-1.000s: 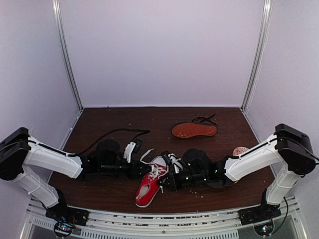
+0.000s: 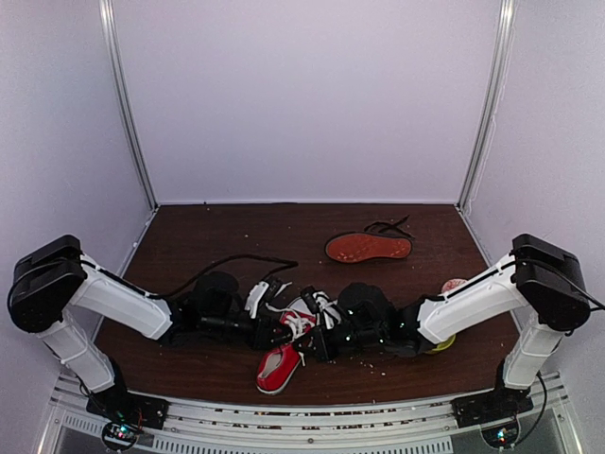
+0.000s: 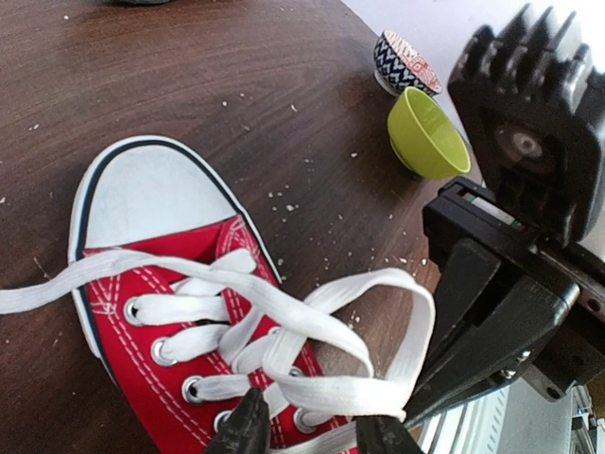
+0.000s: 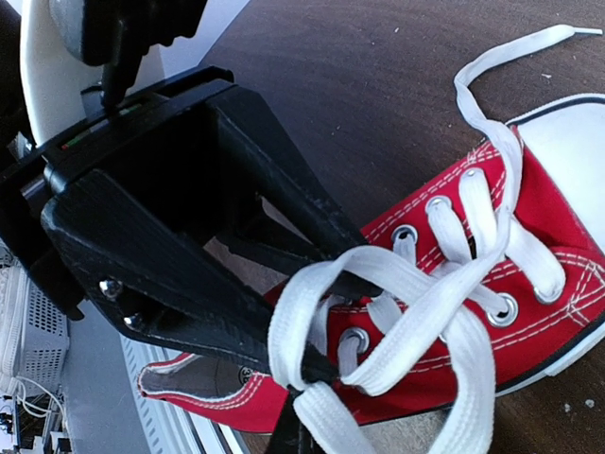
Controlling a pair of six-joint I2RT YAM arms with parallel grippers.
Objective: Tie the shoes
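A red sneaker (image 2: 275,367) with a white toe lies at the front middle of the table. In the left wrist view its white lace (image 3: 321,326) runs across the eyelets, and a loop of it stands up around the right fingers. My left gripper is over the lacing with its fingers apart, as the right wrist view also shows. A strip of lace passes near those fingers; no firm hold on it shows. My right gripper is shut inside the lace loop at the shoe's side; whether lace is pinched in its tips is hidden.
A shoe with an orange-red sole (image 2: 369,248) and dark laces lies at the back right. To the right are a green bowl (image 3: 427,134) and a patterned bowl (image 3: 405,64). Both arms crowd closely over the sneaker; the table's back left is clear.
My left gripper has moved right and slightly forward over the shoe, closer to the right gripper. The right arm is nearly still, and the sneaker has stayed in place.
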